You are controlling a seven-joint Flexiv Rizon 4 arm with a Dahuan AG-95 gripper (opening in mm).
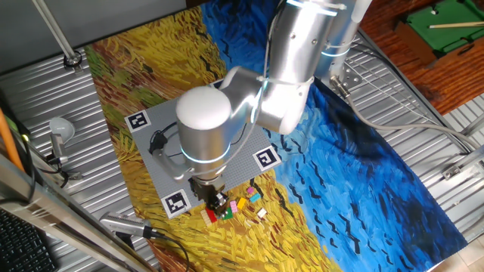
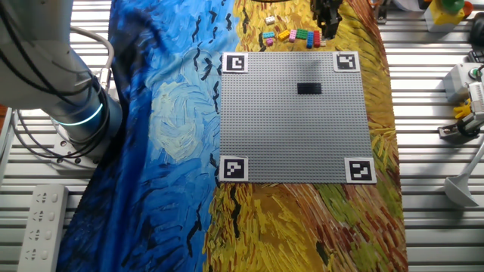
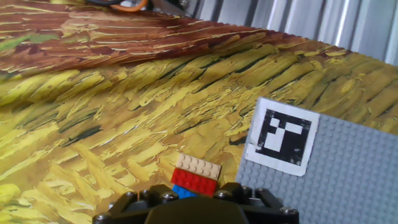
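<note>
A row of coloured bricks lies on the yellow part of the cloth, beside the grey baseplate (image 2: 261, 121). In it are a tan brick (image 3: 198, 166), a red brick (image 3: 194, 182), a blue brick (image 3: 183, 191), a green brick (image 2: 302, 35) and a pink brick (image 1: 234, 207). One black brick (image 2: 308, 88) is on the baseplate. My gripper (image 1: 220, 206) points down over the row, close to the blue brick, which it partly covers in the wrist view. Its fingertips are too hidden to show how the fingers stand or whether they touch a brick.
Yellow (image 2: 283, 35), cyan (image 2: 268, 35) and white (image 2: 269, 20) bricks lie further along. Marker tags sit at the baseplate's corners. A silver device (image 1: 125, 225) with a cable stands near the row. Most of the baseplate is bare.
</note>
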